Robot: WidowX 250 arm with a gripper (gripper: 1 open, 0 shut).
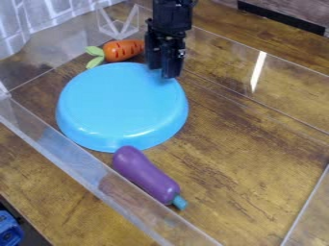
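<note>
My black gripper [164, 60] reaches down from the top of the view to the back right rim of a large blue round dish or lid [121, 108]. Its fingertips are at that rim; whether they are open or closed on it is unclear. An orange toy carrot [122, 50] with green leaves lies behind the dish, left of the gripper. A purple toy eggplant [144, 174] lies in front of the dish, near the clear tray wall.
Clear walls border the wooden surface [244, 144] on the left and right. The right half of the surface is bare. A small blue object [7, 231] shows at the bottom left corner, outside the wall.
</note>
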